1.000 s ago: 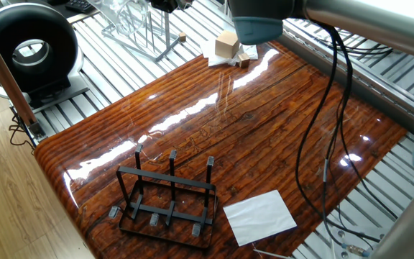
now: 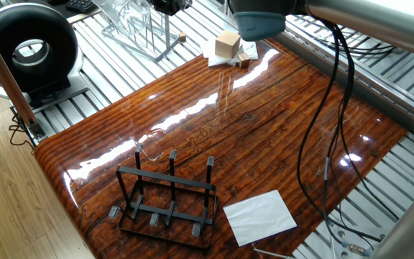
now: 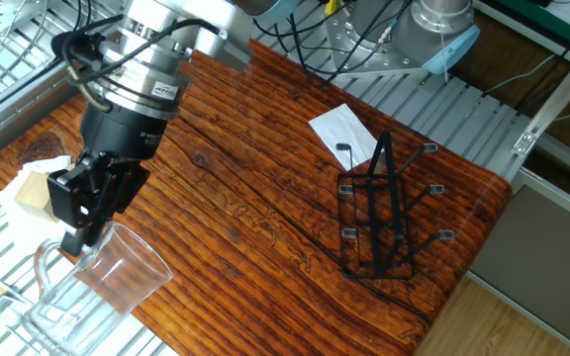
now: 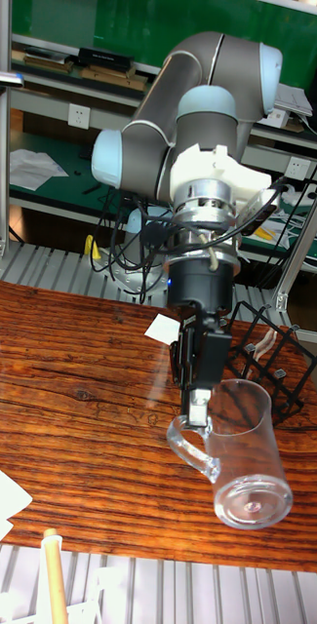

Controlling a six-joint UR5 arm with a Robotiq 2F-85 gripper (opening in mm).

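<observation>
A clear glass mug (image 4: pixel 248 442) hangs tilted from my gripper (image 4: pixel 199 409), which is shut on it near the top of its handle (image 4: pixel 193 449). Exactly which part lies between the fingers is hard to make out. From the opposite side, the gripper (image 3: pixel 85 235) and the mug (image 3: pixel 107 287) appear over the table's edge and the slatted frame. Only part of the transparent mug (image 2: pixel 130 14) enters exterior view 1, at the top. A black metal rack (image 2: pixel 169 205) with several upright prongs stands on the wooden table (image 2: pixel 264 137), far from the mug.
White paper (image 2: pixel 261 217) lies beside the rack. A wooden block (image 2: pixel 227 44) and a smaller block (image 2: pixel 244 61) sit on white sheets at the table edge. Beyond that edge stands a wire rack (image 2: pixel 157 43). The table's middle is bare.
In exterior view 1, the mug and gripper at the top edge have shifted slightly, the mug a little to the right and lower. The black rack, paper and blocks are where they were.
</observation>
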